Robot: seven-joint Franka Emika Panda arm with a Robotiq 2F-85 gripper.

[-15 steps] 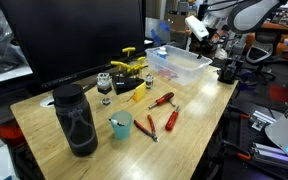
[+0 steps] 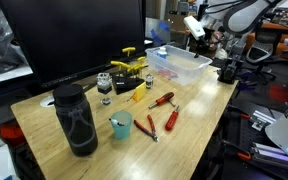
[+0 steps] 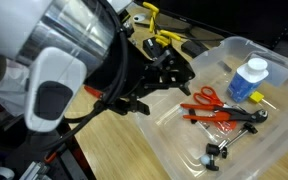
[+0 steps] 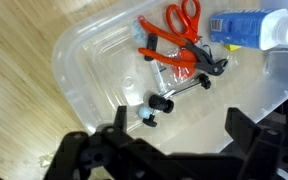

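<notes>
My gripper hangs over a clear plastic bin (image 4: 84,75), its two dark fingers wide apart and nothing between them. Below it on the bin floor lies a small dark tool with a thin metal shaft (image 4: 189,88). Beside that are red-handled pliers (image 4: 171,57) and red scissors (image 4: 191,20). A blue-and-white bottle (image 4: 246,28) lies near the bin's far corner in the wrist view. From exterior view 2 the gripper (image 3: 162,92) shows at the bin's near side, above its rim.
Across the table stand a black water bottle (image 2: 75,118), a teal cup (image 2: 121,124) and several yellow-handled hex keys in a black holder. Red-handled tools (image 2: 172,120) lie in mid-table. Bare wood (image 2: 199,110) is free in front of the bin.
</notes>
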